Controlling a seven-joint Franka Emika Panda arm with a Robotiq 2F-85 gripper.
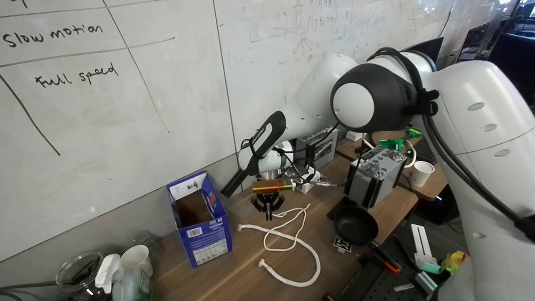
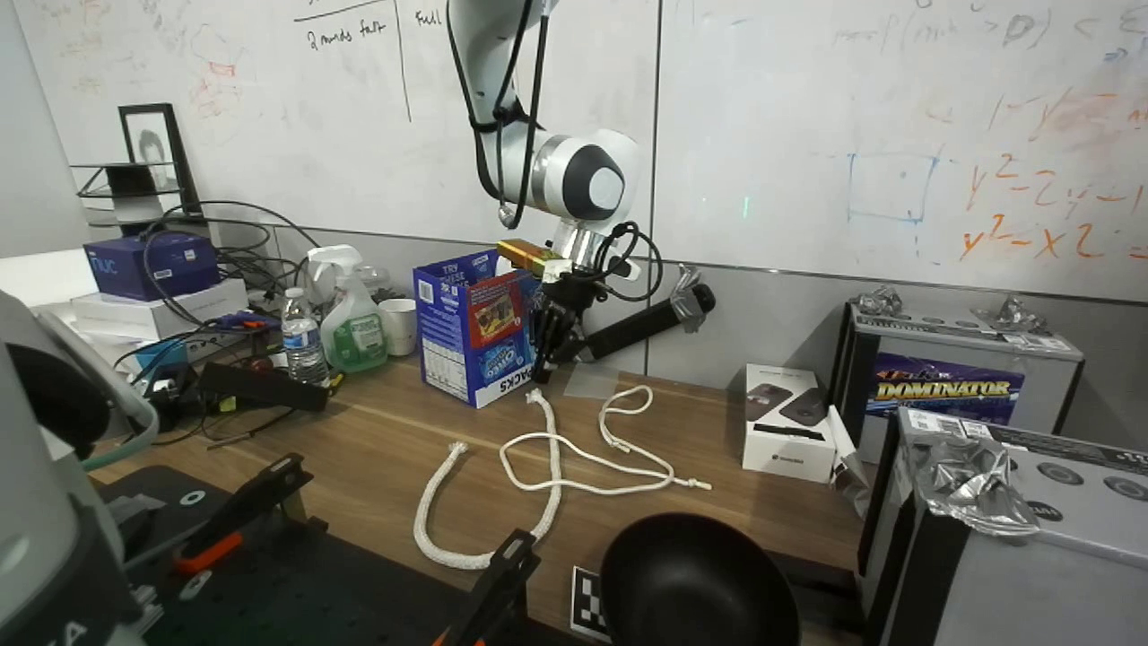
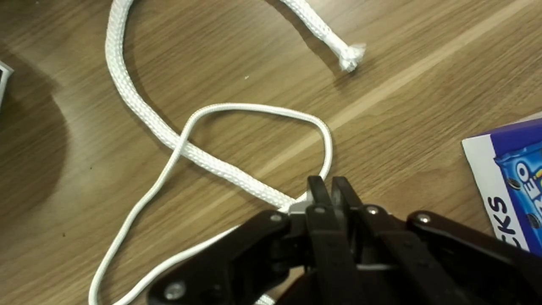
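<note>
My gripper has its fingers drawn close together, with a narrow gap between the tips and nothing clearly seen in it. A thin white rope passes behind the left fingertip in the wrist view. That thin rope lies looped on the table and crosses a thicker white rope. In exterior view 2 the fingertips hang just above the frayed end of the thick rope. Part of both ropes is hidden under the gripper in the wrist view.
An open blue snack box stands beside the gripper, against the whiteboard side. A black pan sits to the right, near a grey battery-like box. Bare wood shows in front of the blue box.
</note>
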